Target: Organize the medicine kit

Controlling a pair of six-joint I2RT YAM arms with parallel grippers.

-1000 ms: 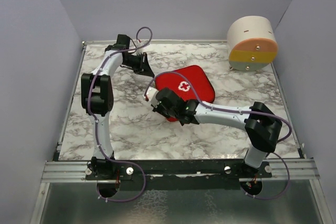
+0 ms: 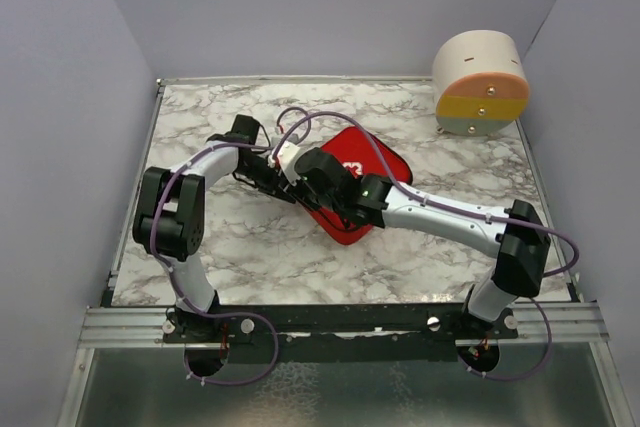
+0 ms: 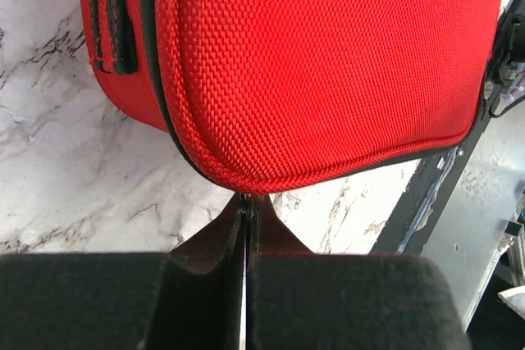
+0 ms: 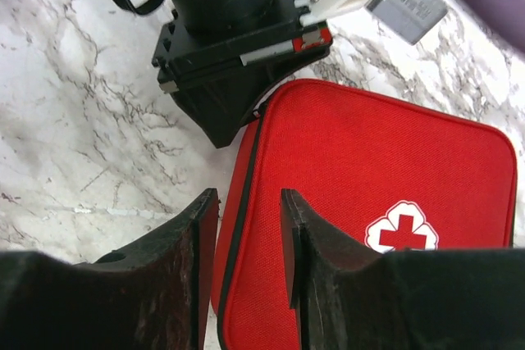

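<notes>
The red medicine kit (image 2: 352,147) with a white cross emblem lies on the marble top, partly hidden under both arms. In the left wrist view its red fabric (image 3: 320,63) fills the upper part, with my left gripper shut right at its lower edge; nothing shows between the fingers. My right gripper is part open above the kit's edge strip (image 4: 250,178), its fingers apart with nothing seen held. In the right wrist view the left arm's gripper body sits at the kit's upper left corner.
A white cabinet (image 2: 470,57) with orange, yellow and grey drawer fronts stands at the back right. Grey walls bound the back and sides. Bare marble (image 2: 200,237) is free at the front left and right of the kit.
My left arm has come down and toward the front, to the kit's left side. My right arm has shifted over the kit, which now appears somewhat shifted and more hidden.
</notes>
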